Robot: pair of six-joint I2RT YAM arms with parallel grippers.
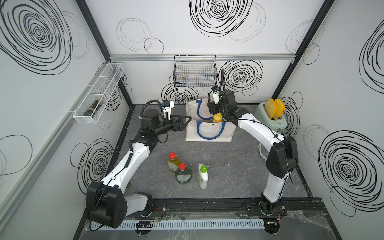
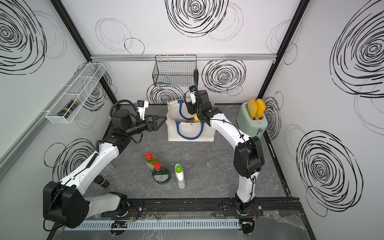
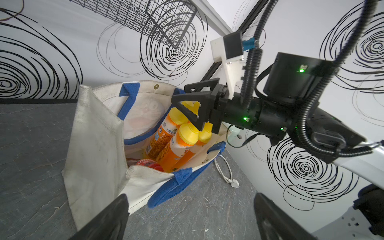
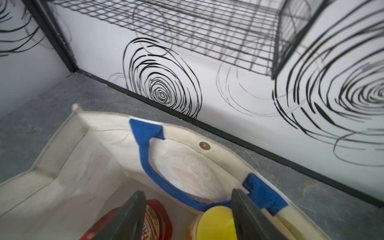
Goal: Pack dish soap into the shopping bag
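The canvas shopping bag [image 1: 208,136] with blue handles stands at the back. Inside it are yellow-capped orange bottles [image 3: 174,152] and a red object [image 3: 148,164]. My right gripper is over the bottles, open, with nothing seen held. My left gripper [image 1: 185,123] hangs open just left of the bag, empty. In the front middle stand a red-capped yellow bottle [image 1: 173,163], a red-capped green bottle [image 1: 183,176] and a white bottle with a green cap [image 1: 202,180]; which is dish soap I cannot tell for sure.
A toaster [image 2: 250,126] stands at the right. A wire basket [image 2: 174,72] hangs on the back wall above the bag, a white rack [image 1: 92,104] on the left wall. The counter between bag and front bottles is clear.
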